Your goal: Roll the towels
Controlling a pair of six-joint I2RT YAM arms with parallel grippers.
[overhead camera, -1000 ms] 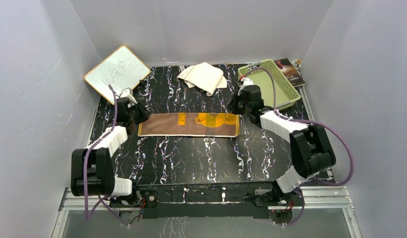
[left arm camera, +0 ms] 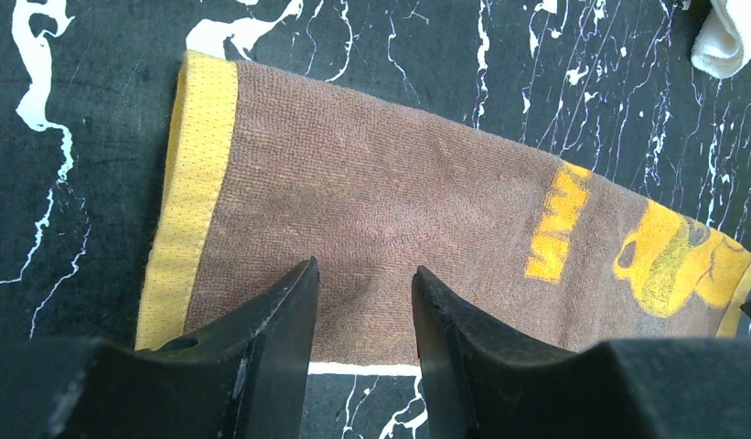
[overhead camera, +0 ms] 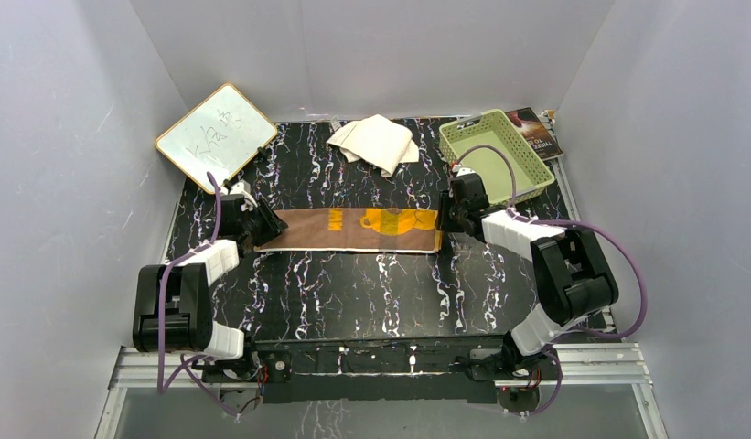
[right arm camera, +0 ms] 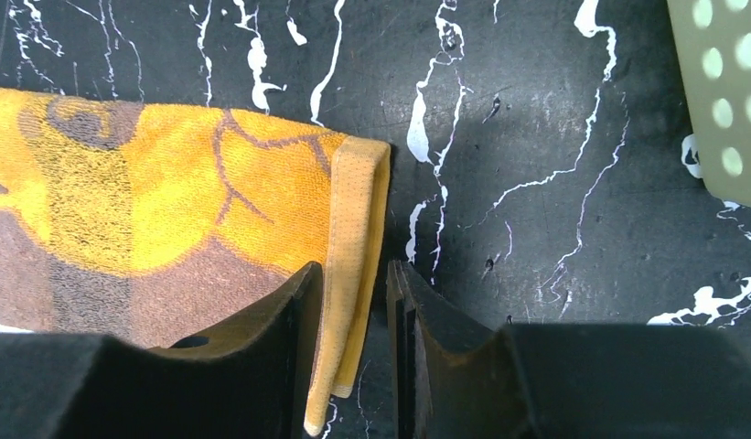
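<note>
A brown towel [overhead camera: 316, 230] with yellow patterns lies folded into a long strip across the middle of the dark table. Over its left end stands my left gripper, fingers part open; brown cloth shows between its fingers, not visibly pinched. At the right end is the towel's folded yellow edge [right arm camera: 351, 219]. My right gripper straddles that edge from above, part open, one finger over the towel and the other beside it over the bare table. Whether the fingertips touch the cloth I cannot tell.
A folded cream towel [overhead camera: 376, 143] lies at the back. A green basket [overhead camera: 542, 176] stands at the back right with a book [overhead camera: 534, 133] beside it. The whiteboard [overhead camera: 216, 137] leans at the back left. In front of the brown towel the table [overhead camera: 344, 297] is clear.
My left gripper has come forward and right over the towel's left end. The right gripper has shifted forward and right to the towel's right edge. The towel looks unmoved.
</note>
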